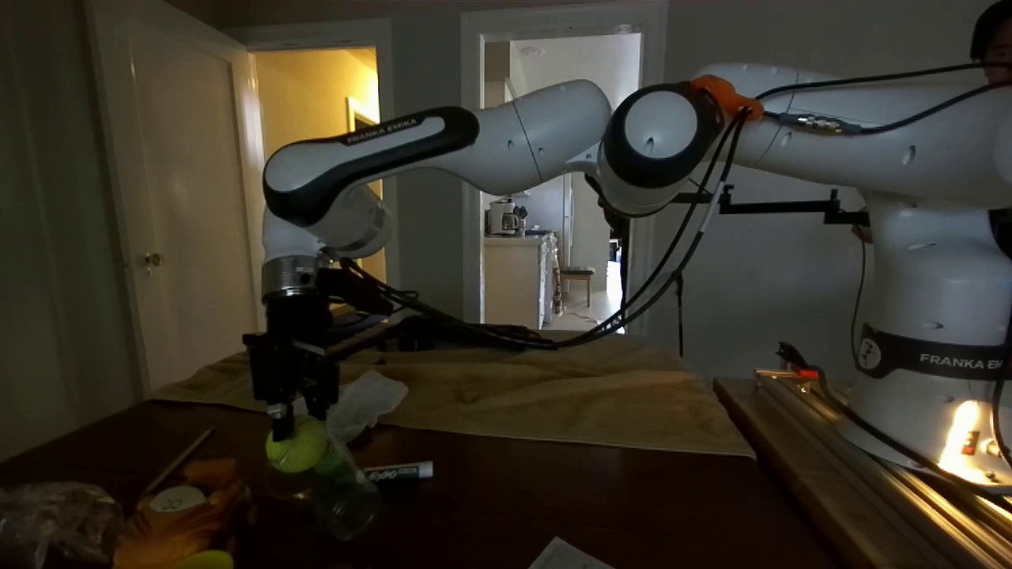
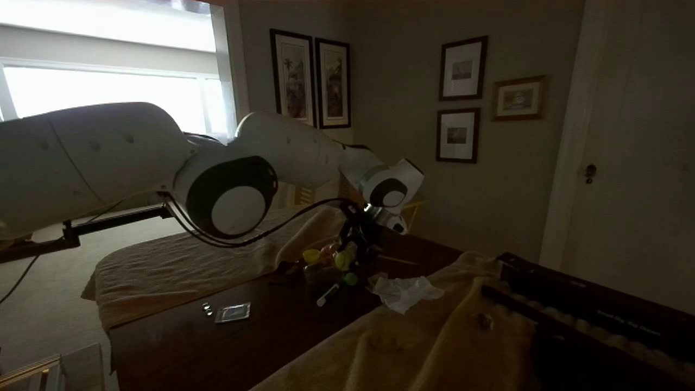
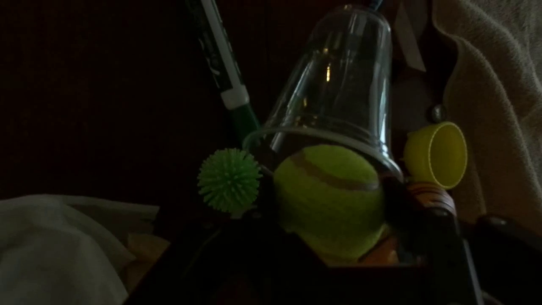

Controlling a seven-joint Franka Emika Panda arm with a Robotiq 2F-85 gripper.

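A yellow-green tennis ball (image 1: 296, 446) is held low over the table, my gripper (image 1: 300, 419) shut on it. In the wrist view the ball (image 3: 327, 201) sits between the dark fingers, at the open mouth of a clear plastic cup (image 3: 338, 76) lying on its side. Part of the ball overlaps the cup's rim; how far inside it is, I cannot tell. In exterior view 1 the cup (image 1: 349, 512) is faint against the dark wood. Exterior view 2 shows the ball (image 2: 343, 260) partly in front of the gripper.
A spiky green ball (image 3: 229, 180) and a marker (image 3: 221, 61) lie beside the cup. A yellow cup (image 3: 447, 155) is on the other side. Crumpled white plastic (image 1: 365, 403), an orange object (image 1: 194, 507) and a towel (image 1: 560, 393) are nearby. Table toward the robot base is mostly clear.
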